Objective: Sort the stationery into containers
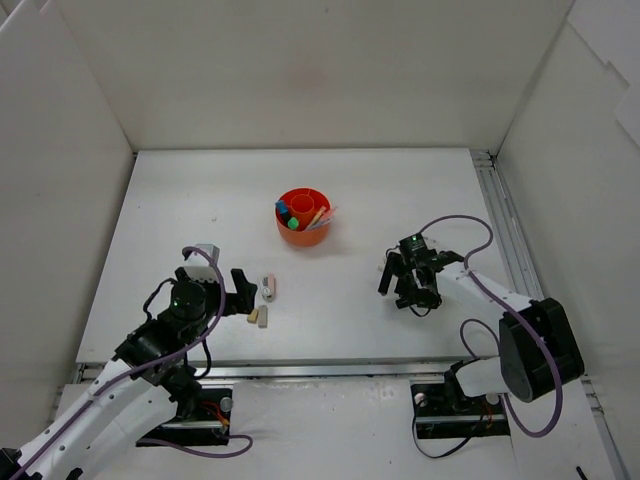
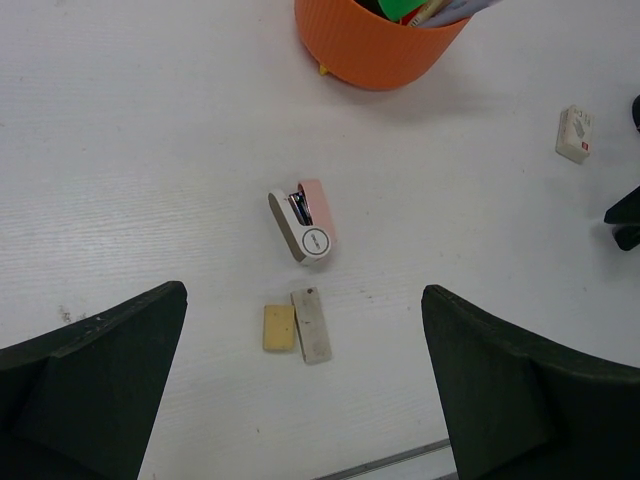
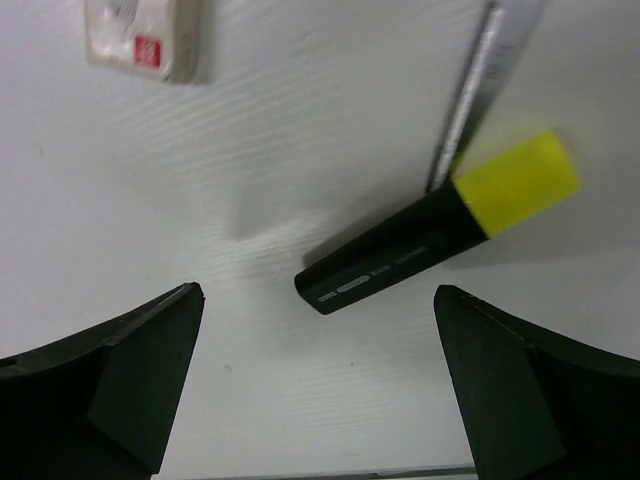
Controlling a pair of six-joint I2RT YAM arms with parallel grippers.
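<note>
An orange round container [image 1: 303, 236] stands at the back middle of the table, holding several pens and other items. A pink-and-white stapler [image 2: 305, 222] lies in front of it, with a yellow block [image 2: 279, 328] and a grey bar [image 2: 311, 326] side by side nearer the front edge. My left gripper [image 1: 243, 291] hangs open and empty just left of these. On the right, a black highlighter with a yellow cap [image 3: 440, 222] lies beneath my right gripper, which is open, its fingers apart from the pen. Beyond the pen are a thin silver tool [image 3: 478, 90] and a white eraser [image 3: 145, 35].
Walls enclose the white table [image 1: 200, 200] at the back and sides. A metal rail [image 1: 330, 368] runs along the front edge. The surface between the arms and at the back left is clear.
</note>
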